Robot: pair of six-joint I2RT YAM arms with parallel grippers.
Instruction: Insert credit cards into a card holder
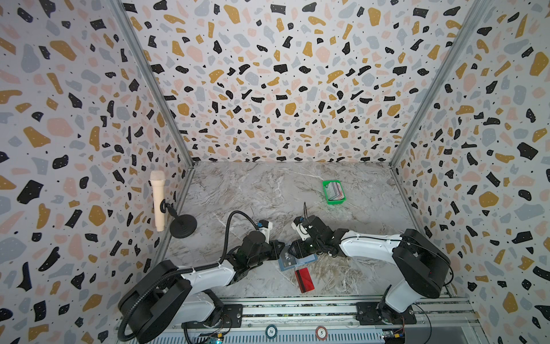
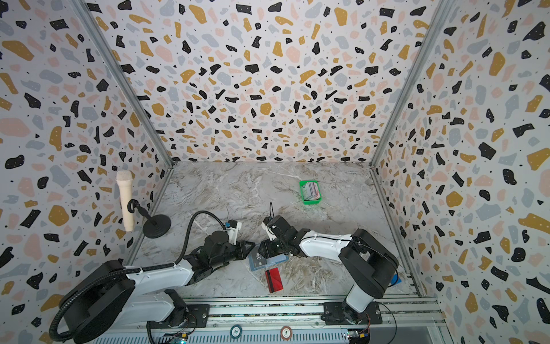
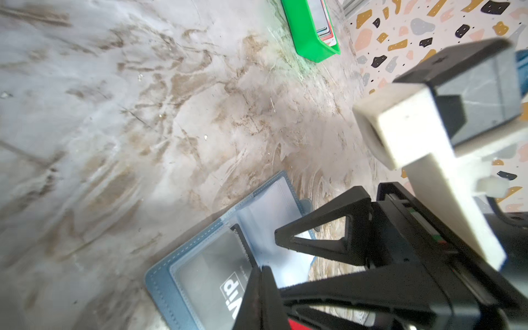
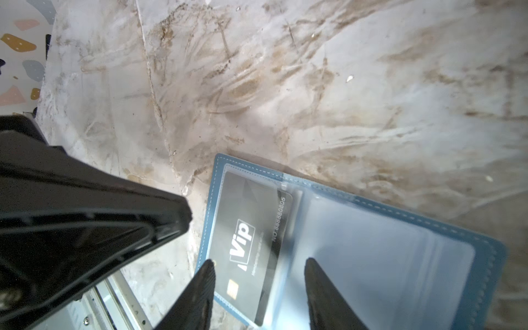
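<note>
A blue card holder (image 4: 363, 200) lies open on the marble table. Inside its left clear pocket is a black "Vip" card (image 4: 244, 242); the right clear pocket (image 4: 379, 258) shows no card. My left gripper is shut near the card holder, nothing visible between its fingers. In the right wrist view it appears at the left, beside the Vip card's side. My right gripper stands open above the holder, its fingertips apart over the Vip card and the clear pocket. Below the holder lies a red card (image 1: 305, 279) with a dark stripe.
Farther back on the table stands a green box (image 1: 334, 200) holding several cards. A microphone-like stand (image 1: 183, 225) is at the left. The table between the arms and back wall is mostly clear.
</note>
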